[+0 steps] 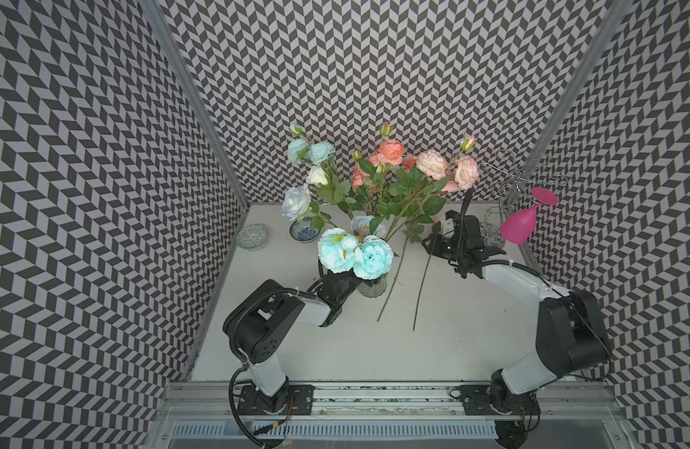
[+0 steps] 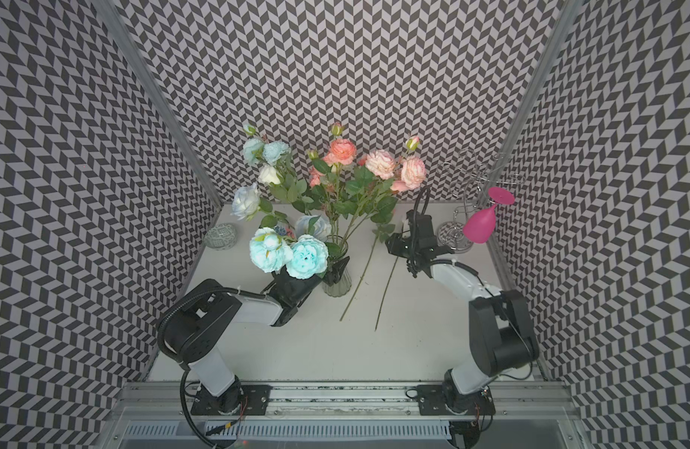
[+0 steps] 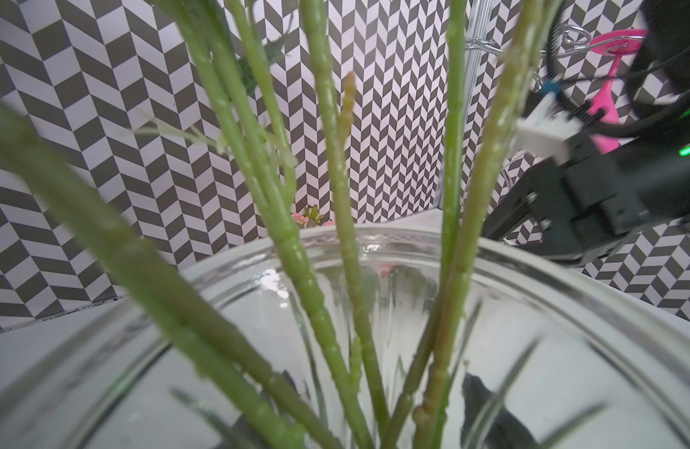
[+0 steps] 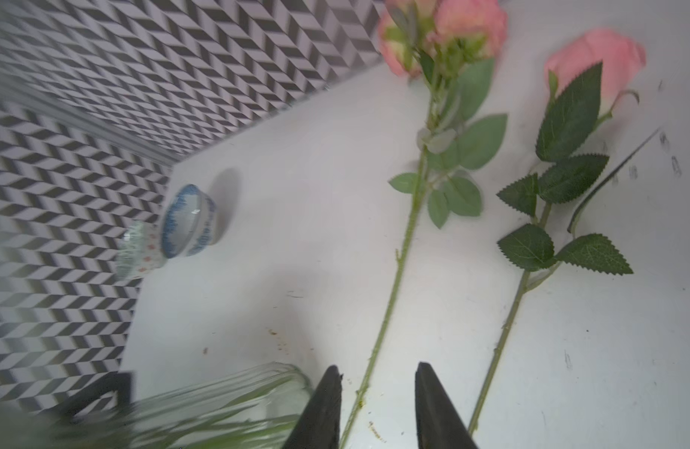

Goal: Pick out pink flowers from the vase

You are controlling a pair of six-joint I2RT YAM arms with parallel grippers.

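Note:
Coral-pink (image 1: pixel 391 152) and pale pink flowers (image 1: pixel 431 164) rise from the ribbed glass vase (image 2: pixel 336 284), beside blue flowers (image 2: pixel 308 256) leaning to the front. My left gripper is shut on the vase, its dark fingers (image 3: pixel 491 415) showing through the glass; several green stems (image 3: pixel 345 247) stand inside. Two loose stems lie on the table right of the vase. In the right wrist view, one carries pink blooms (image 4: pixel 468 22) and the other ends near a pink bloom (image 4: pixel 599 67). Above the table, my right gripper is open with nothing between its fingers.
A pink wine glass hangs upside down on a wire rack (image 2: pixel 455 238) at the right. Left of the vase are a blue-white bowl (image 1: pixel 304 230) and a pale green dish (image 1: pixel 252 236). The table (image 1: pixel 479 321) is bare at front right.

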